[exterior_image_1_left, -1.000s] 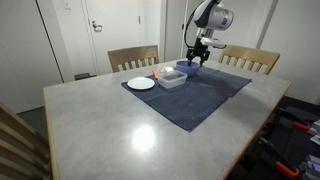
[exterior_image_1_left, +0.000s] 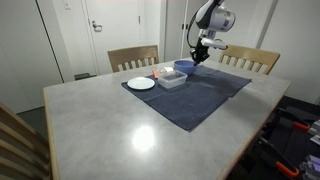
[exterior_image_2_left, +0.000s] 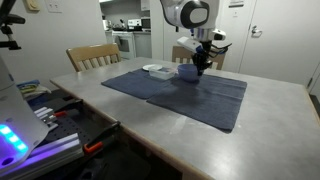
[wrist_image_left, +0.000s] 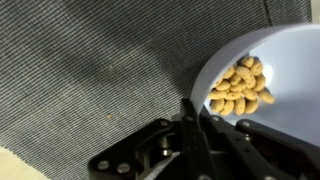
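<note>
A blue bowl (exterior_image_1_left: 184, 67) is at the far side of the table, near the far end of the dark cloth. In exterior view 2 the bowl (exterior_image_2_left: 188, 72) appears close to the dark gripper (exterior_image_2_left: 204, 62). From the wrist, the bowl (wrist_image_left: 292, 60) looks pale inside and holds several tan, nut-like pieces (wrist_image_left: 240, 92). My gripper is shut on the bowl's near rim, with the bowl extending to the right. The exact finger contact is partly hidden, and whether the bowl touches the cloth cannot be told.
A clear container (exterior_image_1_left: 172, 80) stands on the cloth (exterior_image_1_left: 195, 105), beside the bowl. Left of it lies a white plate (exterior_image_1_left: 141, 84). Chairs (exterior_image_1_left: 133, 58) line the far edge. The bare table (exterior_image_1_left: 95, 125) on the left is clear.
The dark gripper has shifted slightly. The bowl stays in nearly the same place, and the container and plate have not moved.
</note>
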